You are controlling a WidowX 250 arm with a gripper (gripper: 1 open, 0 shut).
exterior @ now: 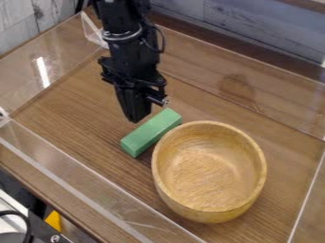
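Observation:
A black robot arm reaches down from the top of the camera view to its gripper (135, 112), which hangs just above and behind a green rectangular block (150, 133). The block lies tilted on the wooden surface, close beside a round tan wooden bowl (208, 202). The fingertips are dark and small, so how far apart they stand is unclear.
The bowl takes up the lower right. Bare wood (254, 95) is free at the right and left. Pale walls edge the surface at the back and left, and dark cable and a small yellow item sit at the lower left corner.

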